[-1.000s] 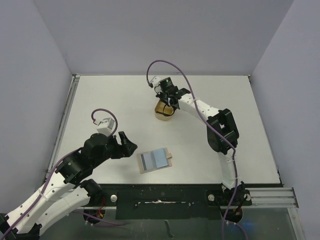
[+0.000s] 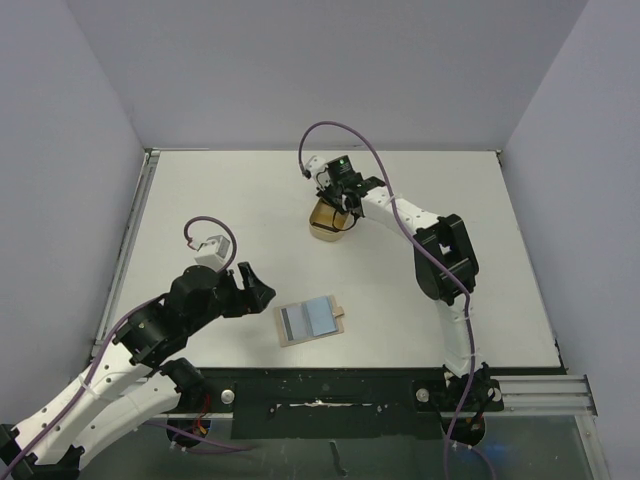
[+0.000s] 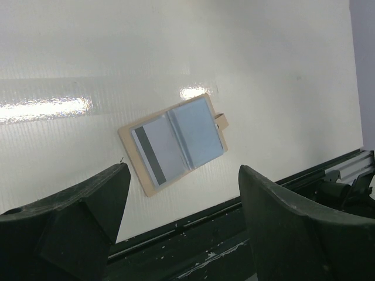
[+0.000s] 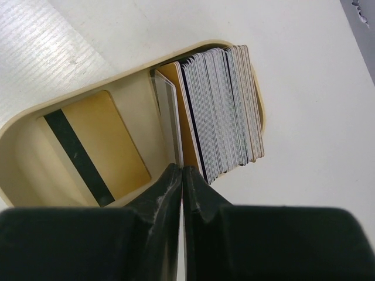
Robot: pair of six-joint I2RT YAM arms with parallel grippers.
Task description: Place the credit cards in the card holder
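The flat card holder (image 3: pixel 125 136), beige with pale blue-grey pockets, lies open on the table; a dark stripe crosses its left pocket (image 3: pixel 151 153). My left gripper is open and empty, over the table to the holder's left in the top view. A stack of cards (image 4: pixel 220 108) stands on edge in a cream box (image 4: pixel 261 96). At the stack's left side, one pale card (image 4: pixel 167 120) leans apart. My right gripper is shut, its tips touching that card's near corner; whether they pinch it, I cannot tell.
A gold card with a black stripe (image 4: pixel 105 140) lies flat in the box's left part. Between box and holder the table (image 2: pixel 260 200) is bare. A black rail (image 2: pixel 340 385) runs along the front edge.
The left arm and the holder have stayed put.
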